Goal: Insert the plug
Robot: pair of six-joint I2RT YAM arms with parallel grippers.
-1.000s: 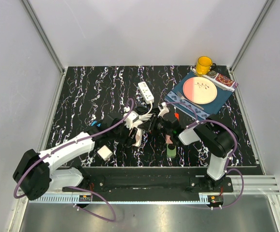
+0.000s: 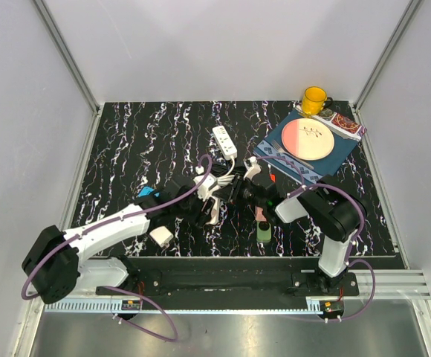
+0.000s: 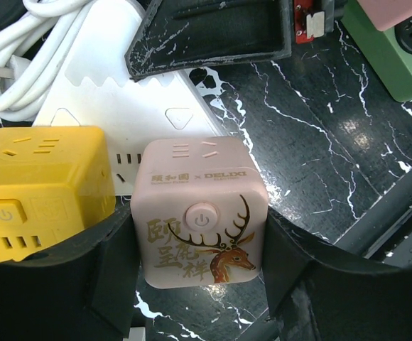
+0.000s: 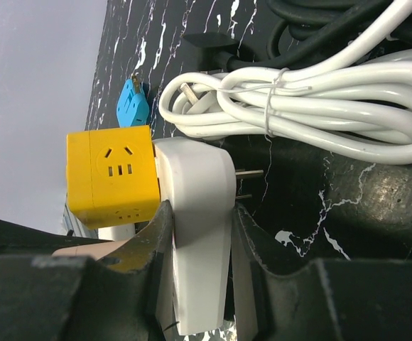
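Note:
My left gripper is shut on a pink cube plug [image 3: 202,245] with a power button and a golden deer. The cube sits against or just above the white adapter [image 3: 145,106], beside the yellow cube [image 3: 46,188] that is attached there. A few slots show between the two cubes; the pink cube's pins are hidden. In the right wrist view, the white adapter [image 4: 200,213] stands on edge between my right gripper's [image 4: 202,220] fingers, metal pins pointing right. Those fingers lie close on both sides, but whether they press on it cannot be made out.
Coiled white cable [image 4: 320,106] and black cable lie close to the adapter. A green socket block [image 2: 264,232] stands to the right, a beige block [image 2: 161,236] to the left. The power strip [image 2: 224,141], plate [image 2: 316,140] and yellow mug [image 2: 313,100] are farther back.
My left arm has shifted slightly, its gripper moving a little to the right towards my right gripper. The right arm looks unmoved.

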